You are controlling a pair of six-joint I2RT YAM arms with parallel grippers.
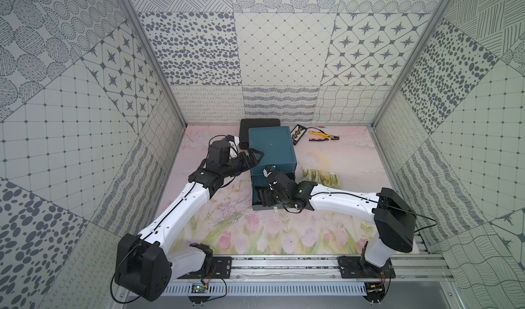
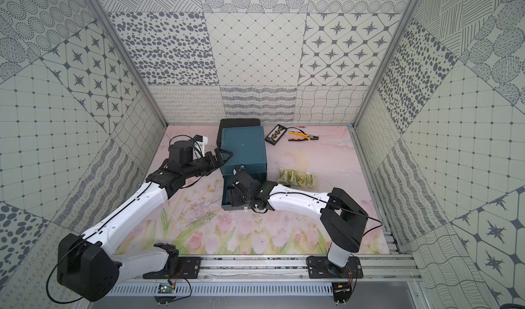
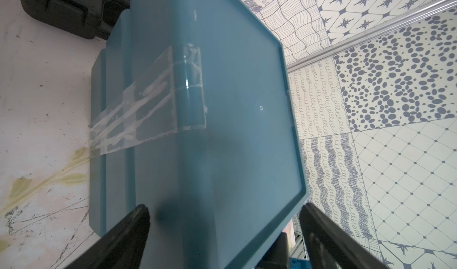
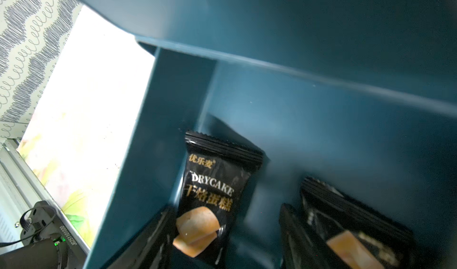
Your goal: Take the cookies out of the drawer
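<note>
A teal drawer box stands mid-table with its lower drawer pulled out toward me. Inside lie black DRYCAKE packets, one along the side wall and another to its right. My open right gripper is down in the drawer, its fingers either side of the first packet, the second just beyond. My left gripper is at the box's left upper side, fingers apart around its front corner in the left wrist view; whether they touch it I cannot tell.
A black case, a small tool tray and yellow pliers lie at the back. Several small packets lie right of the box. The table's front left and far right are clear.
</note>
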